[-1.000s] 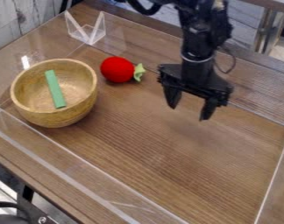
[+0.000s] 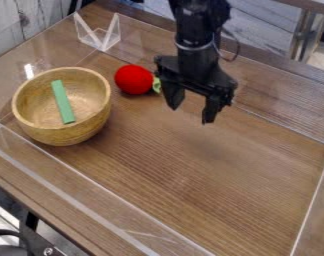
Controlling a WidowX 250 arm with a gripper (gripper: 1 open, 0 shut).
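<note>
The black gripper (image 2: 182, 106) hangs over the wooden table in the upper middle, its two fingers pointing down and spread open. Just left of it lie a red rounded object (image 2: 134, 79) and a small green item (image 2: 159, 88), partly behind the gripper. A yellow bowl (image 2: 91, 120) at the left holds a green bar (image 2: 62, 102).
The wooden table (image 2: 225, 185) is clear across the front and right. A small clear or white container (image 2: 98, 30) stands at the back left. Dark cables show at the lower left edge.
The gripper has moved left across the table, closer to the red object and the green item. The bowl and red object appear unmoved.
</note>
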